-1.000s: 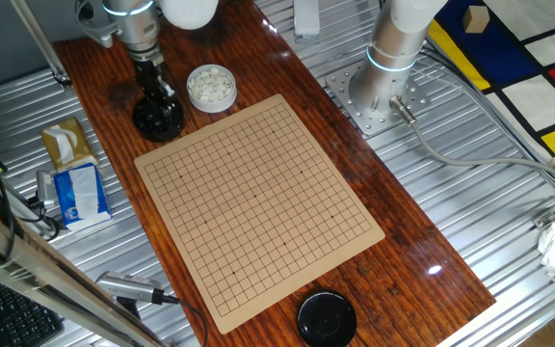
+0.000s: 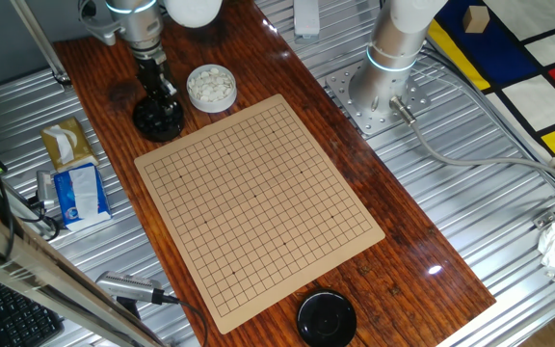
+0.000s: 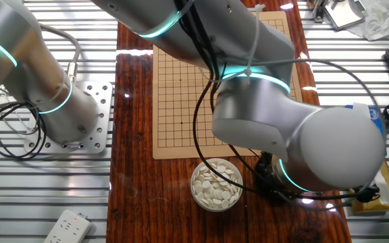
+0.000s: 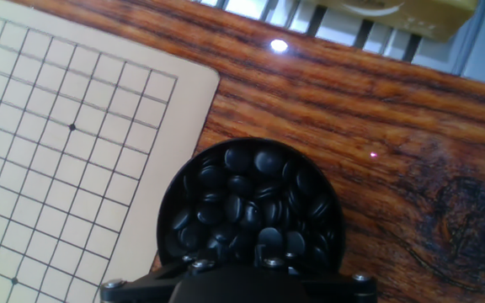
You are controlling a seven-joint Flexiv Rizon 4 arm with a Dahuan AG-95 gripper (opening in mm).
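Note:
My gripper is over the near part of a black bowl (image 4: 165, 206) filled with black Go stones (image 4: 234, 206). Its dark fingers blend into the stones, so how far apart the fingers stand, and whether a stone lies between them, cannot be made out. From exterior view 1, the gripper (image 2: 163, 104) points down at the black bowl (image 2: 143, 127) by the board's corner. The wooden Go board (image 2: 258, 207) has no stones on it. In exterior view 2 the arm hides most of the black bowl.
Close beside the black bowl stands a white bowl (image 2: 212, 70) of white stones (image 3: 215, 189). An empty-looking black dish (image 2: 326, 319) lies past the board's opposite end. Tissue packs (image 2: 83, 193) sit off the table's left edge.
In exterior view 1 the arm and gripper have shifted slightly to the right over the black bowl. The board, bowls and dish have not moved.

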